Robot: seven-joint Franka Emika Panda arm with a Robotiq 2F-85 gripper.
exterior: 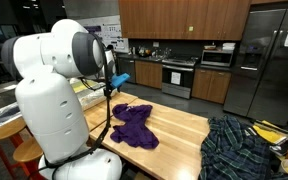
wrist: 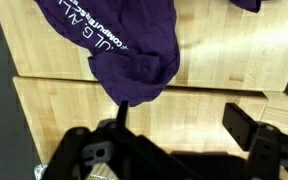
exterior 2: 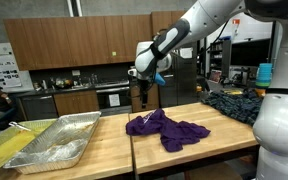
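A purple cloth (exterior: 134, 132) lies crumpled on the wooden table, with white lettering on it in the wrist view. That view shows one end of the purple cloth (wrist: 142, 72) just ahead of my gripper, lying across a seam in the wood. My fingers are spread apart with only bare wood showing between them. In the second exterior view the gripper (exterior 2: 142, 102) hangs above the table, left of the highest part of the purple cloth (exterior 2: 154, 122).
A dark checked cloth (exterior: 234, 148) is heaped at the table's right side. In the second exterior view a metal tray (exterior 2: 56, 150) stands at the left. Bare tabletop (exterior: 179, 125) lies between the two cloths.
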